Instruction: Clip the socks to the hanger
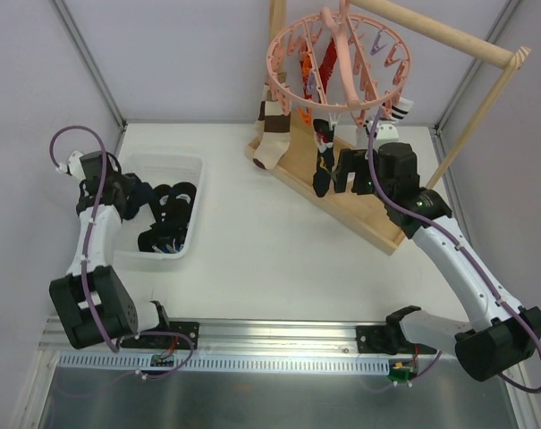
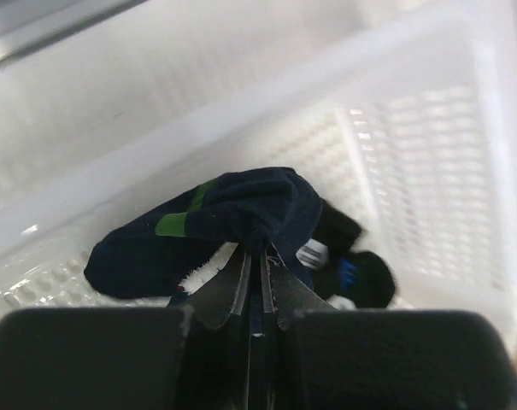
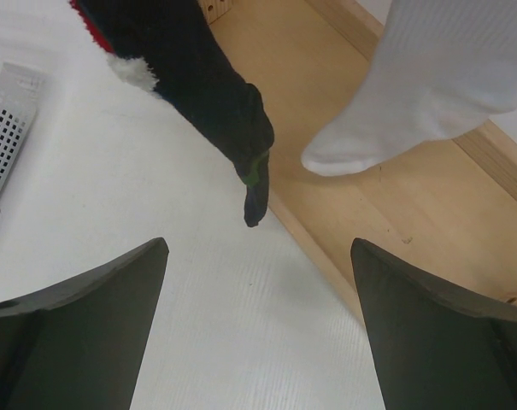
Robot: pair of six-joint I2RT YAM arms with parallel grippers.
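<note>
In the left wrist view my left gripper is shut on a navy sock (image 2: 241,205) with green stripes, bunched above its fingers over the white basket (image 2: 113,162). More dark socks (image 1: 167,223) lie in the basket. The pink hanger (image 1: 339,18) holds several socks at the upper right, among them a dark one (image 3: 198,77) and a white one (image 3: 429,60). My right gripper stands open below these two, nothing between its fingers.
A wooden board (image 3: 412,205) with raised edges lies under the hanger, and wooden rods (image 1: 467,125) frame it. The middle of the white table (image 1: 252,241) is clear.
</note>
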